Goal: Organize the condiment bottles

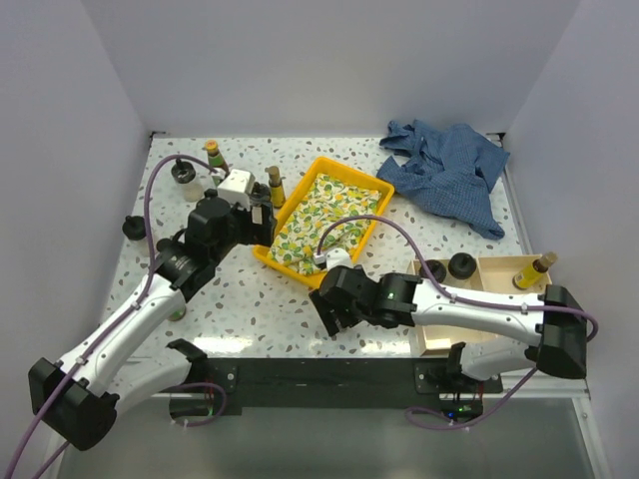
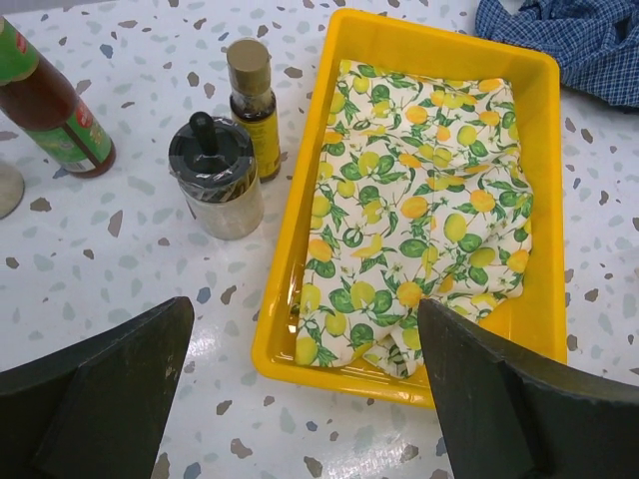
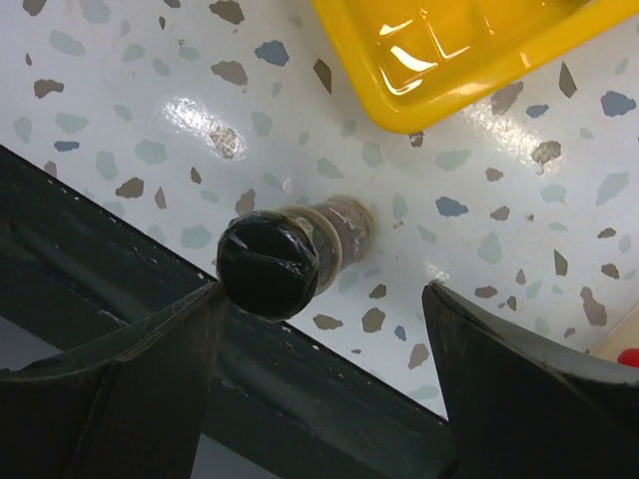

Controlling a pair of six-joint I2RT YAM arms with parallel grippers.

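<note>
My right gripper (image 1: 334, 311) is low at the table's front, below the yellow tray (image 1: 294, 267). In the right wrist view its open fingers stand around a small black-capped shaker (image 3: 268, 261), close to the left finger. My left gripper hangs open and empty over the left side, near a green-labelled bottle (image 2: 72, 140), a yellow-labelled bottle (image 2: 258, 140) and a lidded jar (image 2: 225, 210). More jars (image 1: 135, 228) stand at the far left, partly behind the left arm.
A beige box (image 1: 444, 339) on the right holds dark-lidded jars (image 1: 462, 266) and a yellow bottle (image 1: 528, 274). A blue cloth (image 1: 444, 170) lies at the back right. The table's front edge is close to the right gripper.
</note>
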